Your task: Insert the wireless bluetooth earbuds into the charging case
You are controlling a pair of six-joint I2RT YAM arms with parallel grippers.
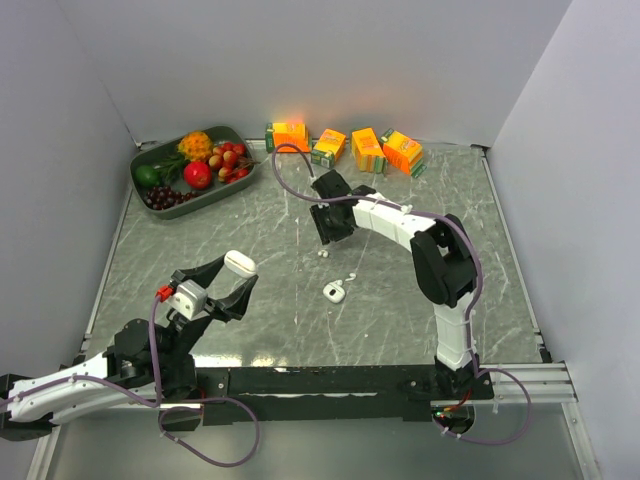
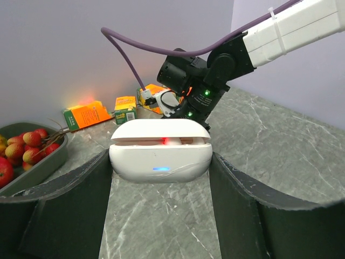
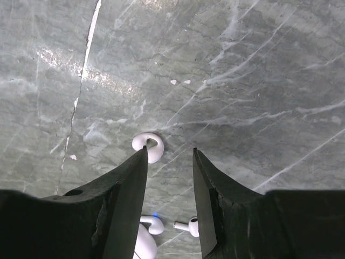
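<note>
My left gripper (image 1: 228, 288) is shut on the white charging case (image 2: 160, 156), whose lid is slightly raised, a red light inside and a blue one on its front. My right gripper hangs part open over the table, nothing between its fingers. In the right wrist view a small white looped piece (image 3: 156, 151) lies just beyond the left finger; lower down are a white earbud (image 3: 192, 228), another small white piece (image 3: 154, 225) and a white rounded object (image 3: 144, 246), partly hidden by the fingers. The top view shows the white object (image 1: 334, 292) mid-table.
A green tray (image 1: 160, 205) of fruit stands at the back left. Several orange and green boxes (image 1: 367, 150) line the back wall. The table (image 1: 440, 320) is clear at its right and front.
</note>
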